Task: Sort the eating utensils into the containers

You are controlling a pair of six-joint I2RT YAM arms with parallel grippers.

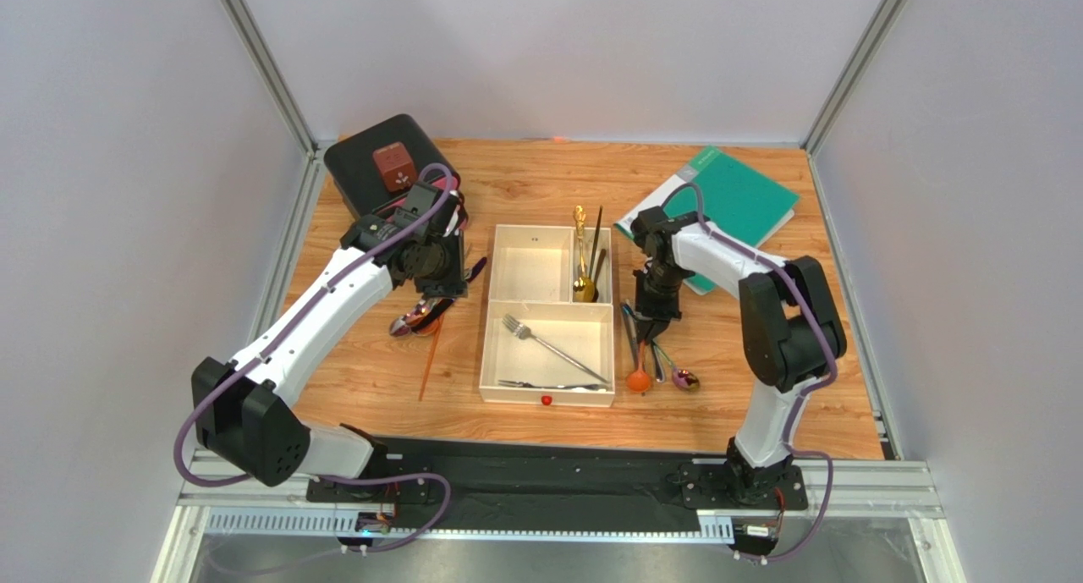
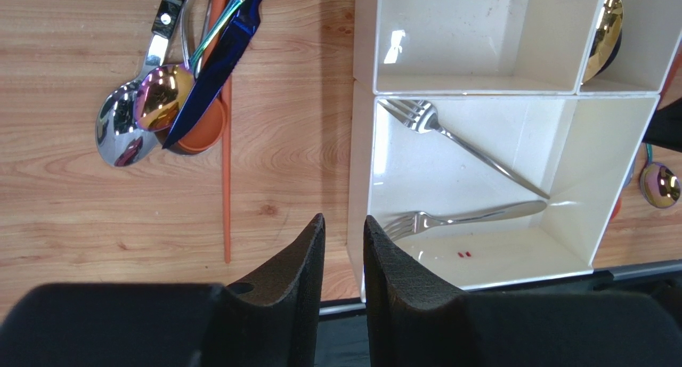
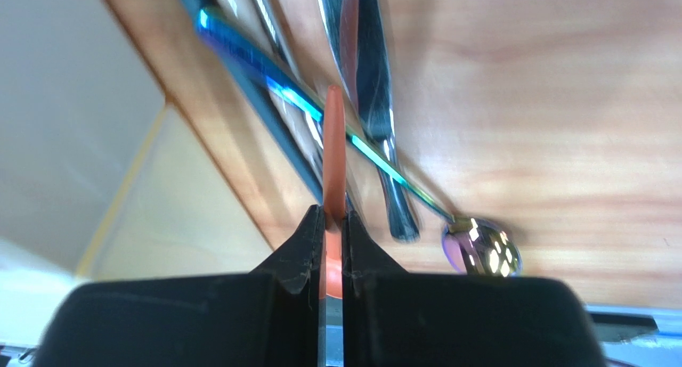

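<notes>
My right gripper is shut on the handle of an orange spoon (image 3: pixel 334 149), its bowl partly hidden behind the fingers. Under and beside it lie a rainbow spoon (image 3: pixel 480 245), a silver knife (image 3: pixel 374 79) and several slim handles. My left gripper stands open and empty above the left side of the organizer (image 1: pixel 487 354). Two forks lie in the front compartment: a slanted fork (image 2: pixel 476 151) and a second fork (image 2: pixel 441 221) near the front wall. A gold spoon and dark utensils (image 1: pixel 584 287) stand in the back right compartment; the back left one is empty.
Left of the organizer is a pile with a blue knife (image 2: pixel 214 76), a silver spoon (image 2: pixel 121 127) and an orange chopstick (image 2: pixel 226 194). A black case (image 1: pixel 376 141) sits back left, a green notebook (image 1: pixel 736 202) back right. Bare table lies at front left.
</notes>
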